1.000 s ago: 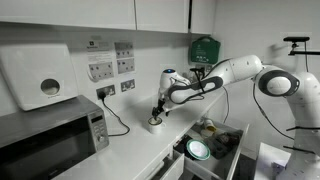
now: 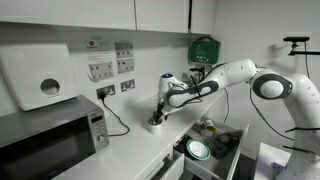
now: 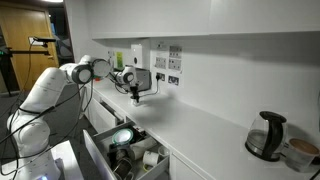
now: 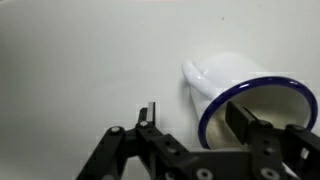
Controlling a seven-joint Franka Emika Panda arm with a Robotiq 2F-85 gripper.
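Observation:
A white mug [image 4: 225, 68] with a dark blue rim stands on the white counter, its opening facing up in the wrist view. My gripper is over the near part of its rim, with a clear gap between the fingers. One finger [image 4: 150, 138] is outside the mug, and the other [image 4: 243, 125] overlaps its opening. The rim passes between them; whether either finger touches it cannot be made out. In exterior view 1 the mug [image 2: 154, 127] sits under the gripper, small and partly covered. From the far side, exterior view 2 shows the mug [image 3: 135, 100] only faintly.
A microwave [image 2: 60, 140] stands left along the counter. An open drawer [image 3: 130, 175] in front of the counter holds a green-and-white dish [image 2: 198, 149] and other kitchenware. A kettle [image 3: 266, 135] is far along the counter, with bare counter [image 3: 190, 128] between.
The gripper's dark fingers have shifted slightly at the mug's opening. The mug stays in the same place on the counter.

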